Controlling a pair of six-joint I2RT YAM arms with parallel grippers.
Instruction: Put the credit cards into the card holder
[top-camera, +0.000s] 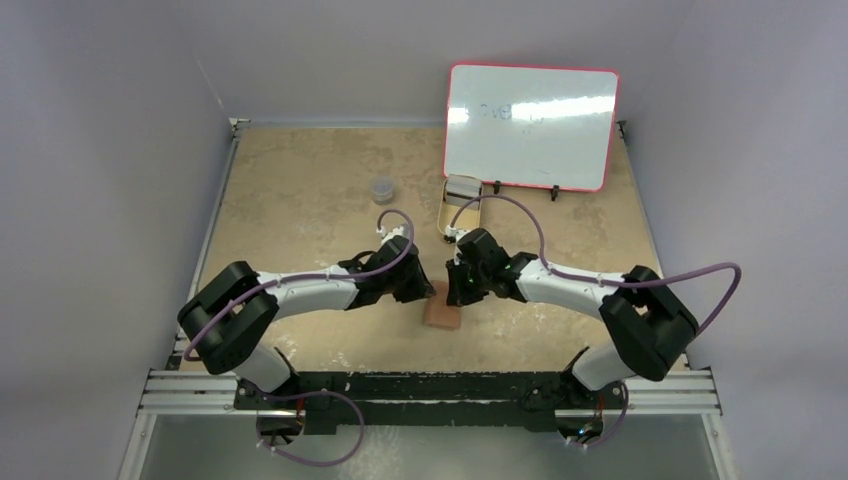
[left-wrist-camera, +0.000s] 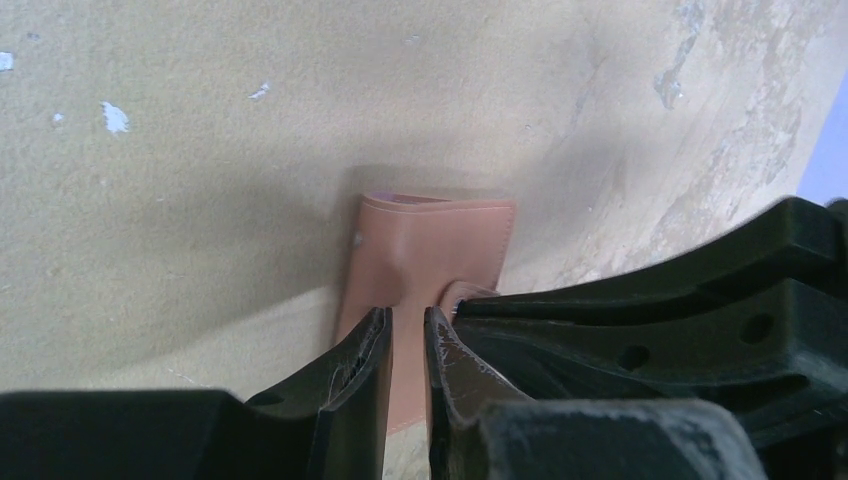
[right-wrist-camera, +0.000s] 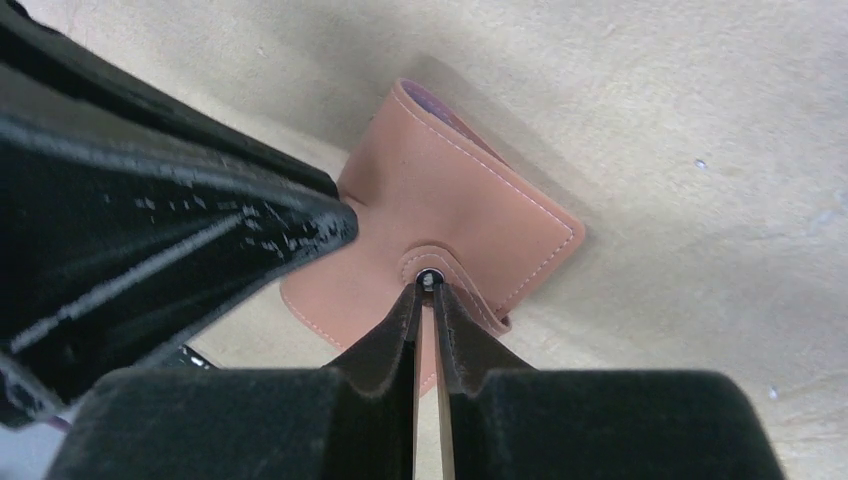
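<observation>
A brown leather card holder lies on the table between my two arms. Its open end, with a purple sliver inside, shows in the right wrist view, as does the strap with a dark snap. My left gripper is closed down on the left side of the holder, a narrow strip of leather showing between its fingers. Over the snap, the right gripper is shut, its tips touching or just above the strap; nothing clear shows between them. Loose credit cards cannot be made out.
Behind the arms stands an open box with grey-white contents, close to a whiteboard. A small clear round container is left of it. Table space is free at the left and right.
</observation>
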